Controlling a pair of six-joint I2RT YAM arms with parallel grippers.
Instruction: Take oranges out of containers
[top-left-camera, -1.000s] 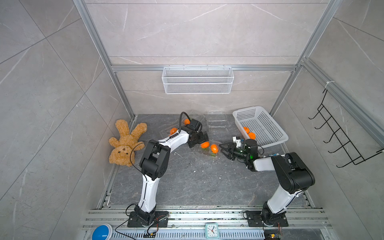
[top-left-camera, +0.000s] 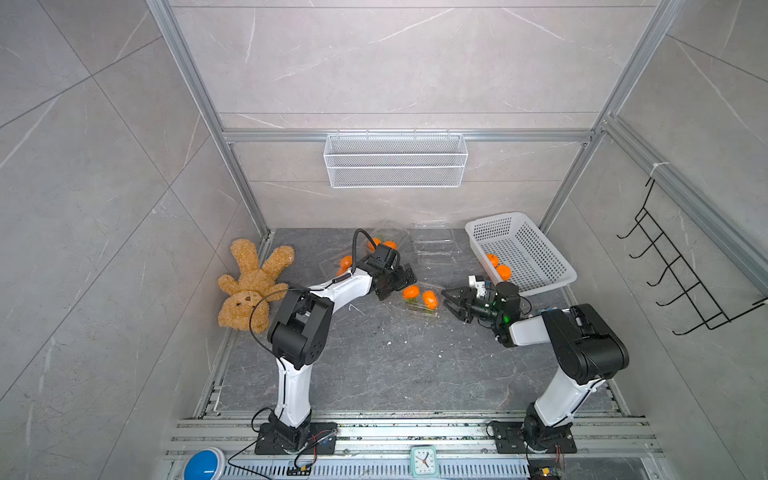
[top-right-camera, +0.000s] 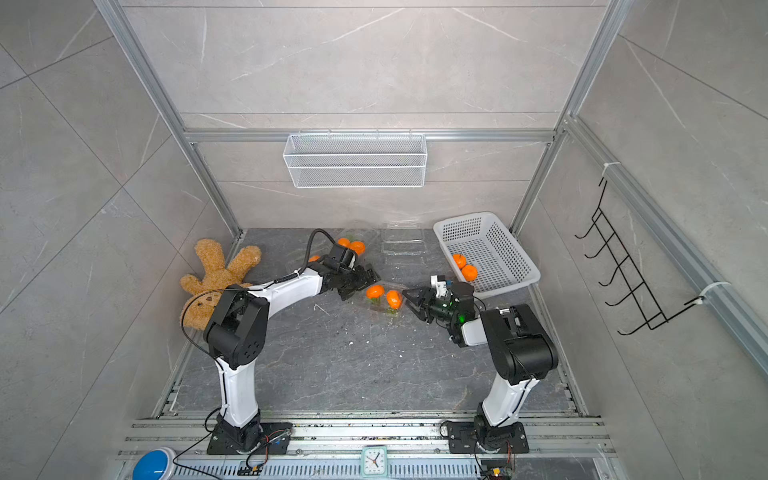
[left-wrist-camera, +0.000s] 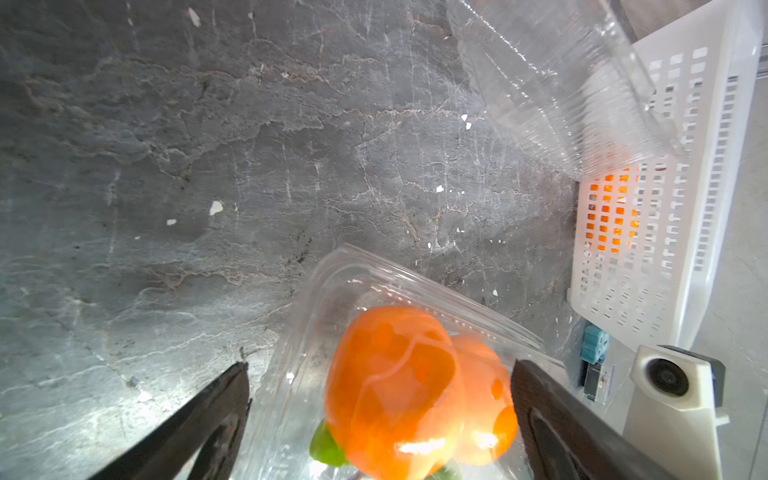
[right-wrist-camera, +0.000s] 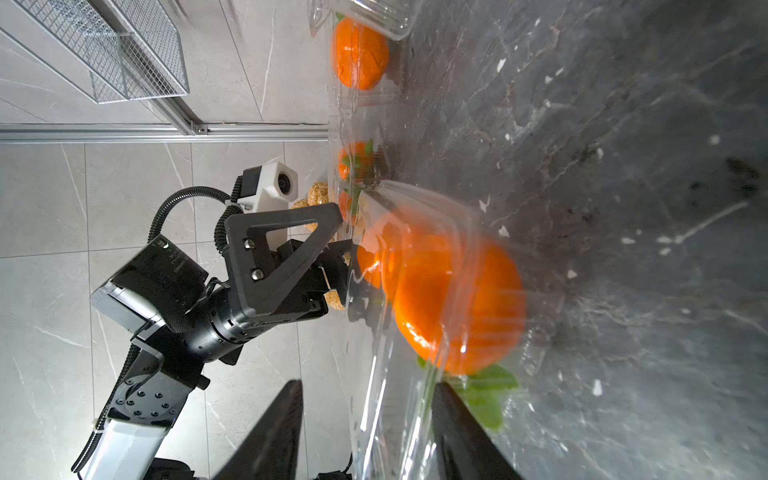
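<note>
A clear plastic container (top-left-camera: 422, 312) holds two oranges with green leaves, one orange (top-left-camera: 411, 292) on the left and another orange (top-left-camera: 429, 300) on the right. My left gripper is open at the container's left end, its fingers spread to either side of the oranges without visible grip. From the right, my right gripper faces the container with its fingers parted; the clear wall (right-wrist-camera: 416, 400) appears between them, though contact cannot be told. Two oranges (top-left-camera: 497, 267) lie in the white basket (top-left-camera: 552, 268) at the right.
Further clear containers with oranges (top-left-camera: 389, 245) stand behind the left arm, partly hidden. An empty-looking clear container (top-left-camera: 434, 244) is at the back middle. A teddy bear (top-left-camera: 252, 286) lies at the left. The front of the table is free.
My left gripper has drawn slightly left, uncovering more of the oranges behind it. The container and its oranges have shifted slightly. The right arm is almost where it was.
</note>
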